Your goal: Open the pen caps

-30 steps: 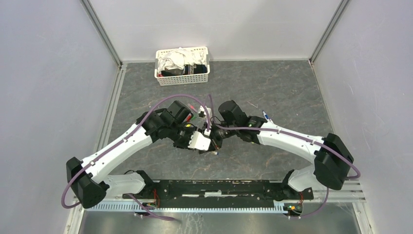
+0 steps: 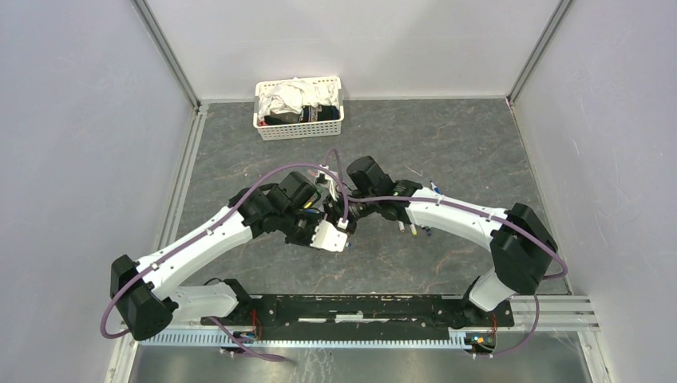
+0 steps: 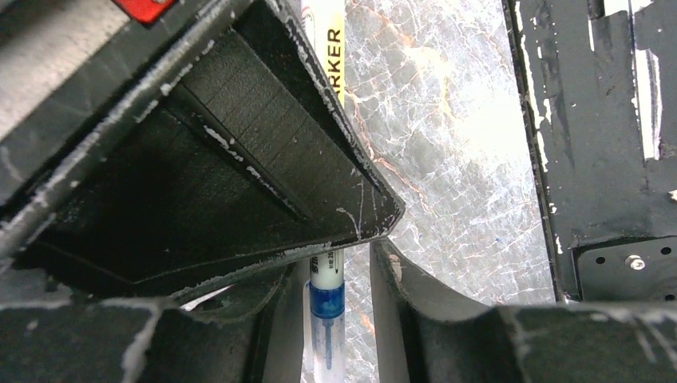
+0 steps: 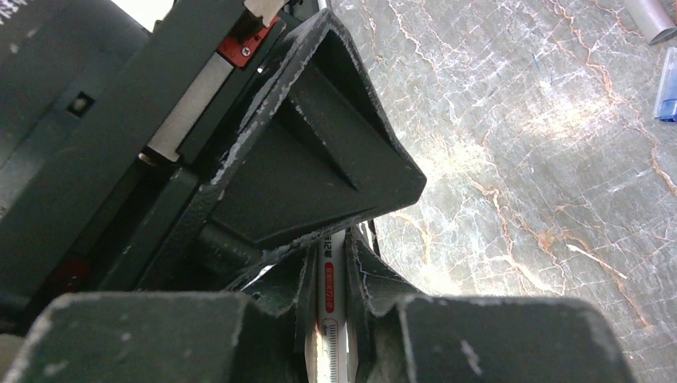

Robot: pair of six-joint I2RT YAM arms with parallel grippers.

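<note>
In the left wrist view, a marker with a white body, blue ring and clear end (image 3: 327,302) runs between the fingers of my left gripper. These fingers stand apart, with a visible gap on the marker's right side. In the right wrist view, a white marker with small red and black print (image 4: 331,307) lies between the close-set fingers of my right gripper. Whether they press on it cannot be told. Both grippers meet near the middle of the table, and the arms hide most of the markers there from above.
A white basket (image 2: 299,133) with cloths stands at the back. Several pens lie right of the grippers, one of them blue and white (image 2: 435,187). In the right wrist view, a blue-ended clear piece (image 4: 667,92) lies at the edge. The table's right side is largely free.
My right arm has moved left, closer to the left gripper, uncovering several pens on the table. The left arm has shifted only slightly. The marker end below the grippers sits a little farther left.
</note>
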